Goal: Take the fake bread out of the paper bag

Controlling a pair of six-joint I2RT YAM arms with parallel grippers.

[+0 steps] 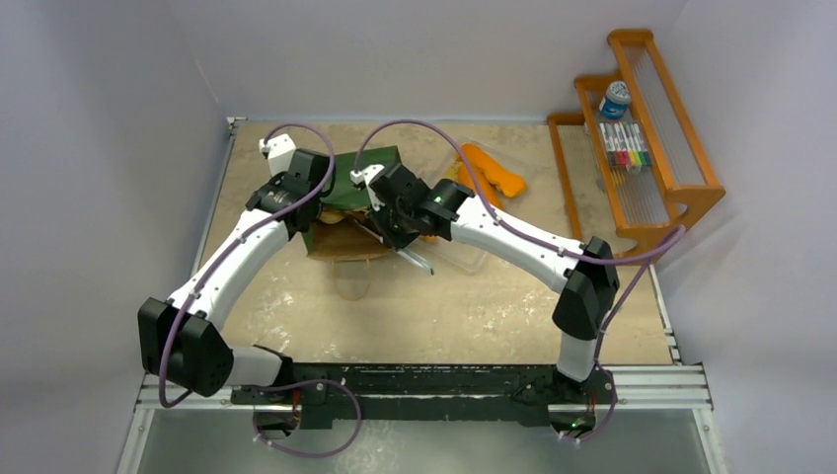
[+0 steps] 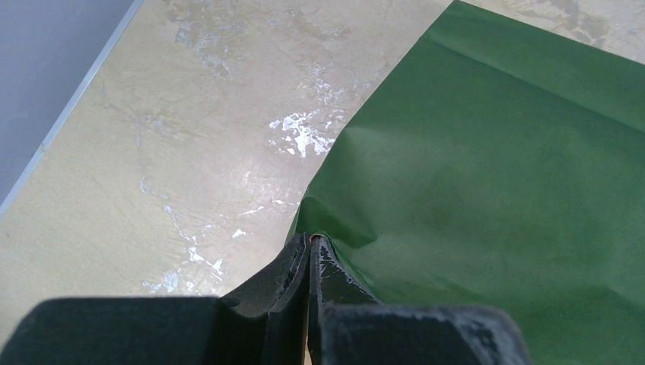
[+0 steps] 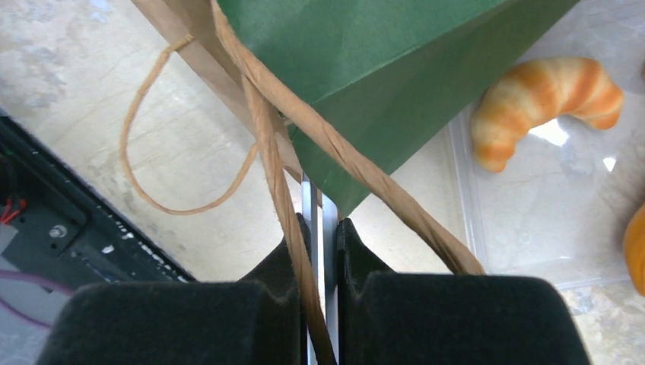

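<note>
The green paper bag [image 1: 365, 158] lies on its side with its brown opening [image 1: 339, 240] toward the front. My left gripper is shut at a crumpled edge of the green paper; whether paper is between its fingers is hard to tell. My right gripper is shut on a metal tongs-like tool [image 1: 415, 262], whose tips reach to the bag's edge, behind twisted handles [image 3: 342, 152]. In the top view something yellowish shows inside the bag, mostly hidden.
A clear plastic tray [image 1: 459, 259] holding a croissant [image 3: 544, 99] and orange bread pieces [image 1: 489, 168] is at the right of the bag. A wooden rack [image 1: 691, 193] with markers and a jar stands at the right. The front table area is clear.
</note>
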